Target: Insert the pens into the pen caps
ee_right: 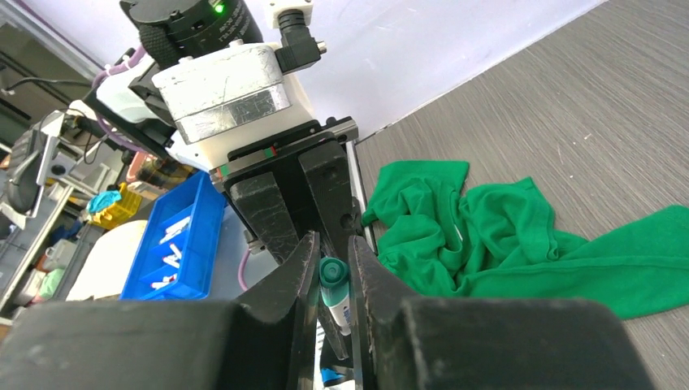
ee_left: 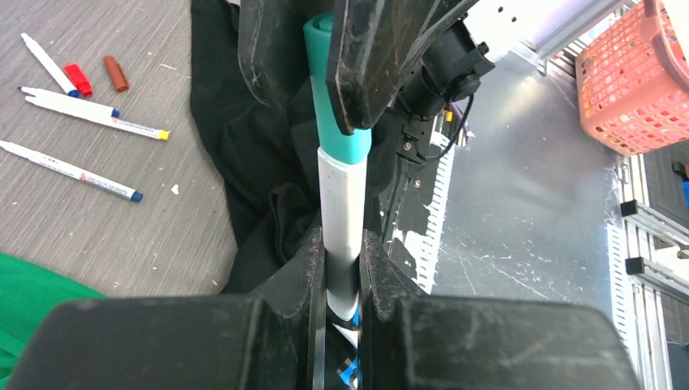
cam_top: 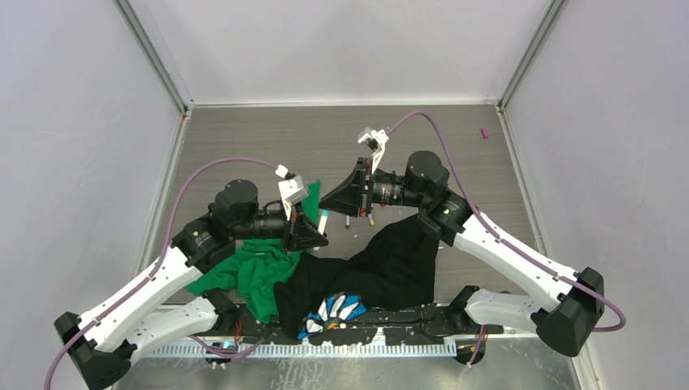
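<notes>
A white pen (ee_left: 341,215) stands nearly upright between the arms in the left wrist view, its lower end gripped by my left gripper, which is shut on it. Over the pen's upper end sits a teal cap (ee_left: 344,145), its rim meeting the white barrel with no gap showing. My right gripper is shut on that cap; the teal cap (ee_right: 333,275) shows end-on between its fingers. Loose on the table lie a blue-tipped pen (ee_left: 73,171), a yellow-ended pen (ee_left: 140,128), another white pen (ee_left: 47,63), a red cap (ee_left: 78,79) and a brown cap (ee_left: 115,73).
Below the grippers are a green cloth (cam_top: 256,272) and a black cloth (cam_top: 390,264). A pink cap (cam_top: 484,132) lies alone at the far right. A blue tray (ee_right: 199,244) with white pens stands outside the table. The back of the table is clear.
</notes>
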